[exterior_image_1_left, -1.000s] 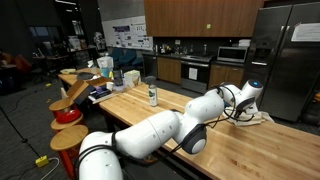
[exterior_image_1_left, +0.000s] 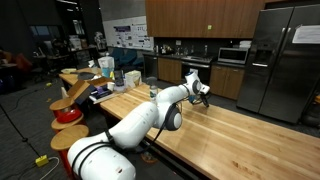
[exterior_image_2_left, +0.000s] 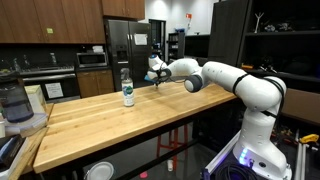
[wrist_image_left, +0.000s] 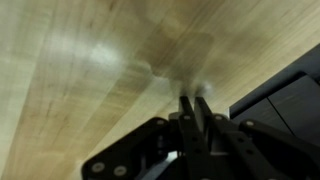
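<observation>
My gripper (exterior_image_1_left: 205, 101) is over the far edge of the wooden table, at the end of the outstretched arm. From one side it shows small, as a dark gripper (exterior_image_2_left: 156, 83) low over the far right of the tabletop. In the wrist view the two fingertips of the gripper stand close together, only a narrow gap apart, and no object can be made out between them. Below them lies bare, shiny wood. The white cloth of the earlier frames cannot be seen in any view now.
The wooden table (exterior_image_1_left: 235, 145) is clear to the right. A bottle (exterior_image_2_left: 127, 88) stands on it, well away from the gripper. Past the table edge, dark cabinet fronts (wrist_image_left: 290, 105) show at the lower right.
My gripper has swung left along the far side of the table. A white cloth lay on the tabletop around and beside the gripper earlier; that spot is bare now.
</observation>
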